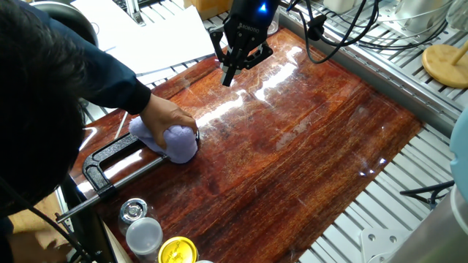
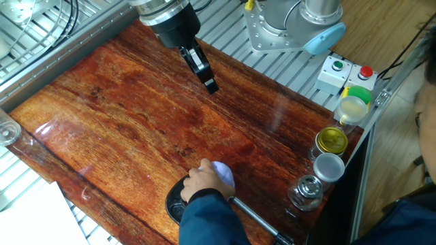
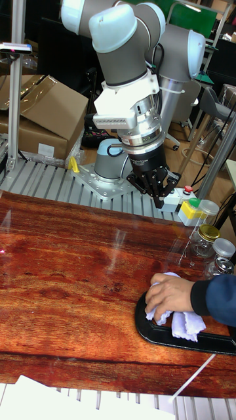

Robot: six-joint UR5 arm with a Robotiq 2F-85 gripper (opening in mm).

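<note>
My gripper [image 1: 229, 76] hangs above the wooden board with its fingertips together and nothing showing between them. In exterior view 2 the fingers [image 2: 210, 86] point down over the board, well apart from the person's hand. A lilac cloth [image 1: 180, 144] lies bunched under a person's hand, over one end of a black clamp [image 1: 94, 169] with a steel bar. Exterior view 3 shows the cloth [image 3: 187, 324] on the clamp's black frame [image 3: 183, 340]; the hand covers part of both.
The person's arm [image 1: 110, 77] reaches over the board's edge. Several jars, one with a yellow lid [image 1: 178, 250], stand by the clamp. White paper [image 1: 157, 40] lies off the board. Most of the wooden board [image 1: 292, 161] is bare.
</note>
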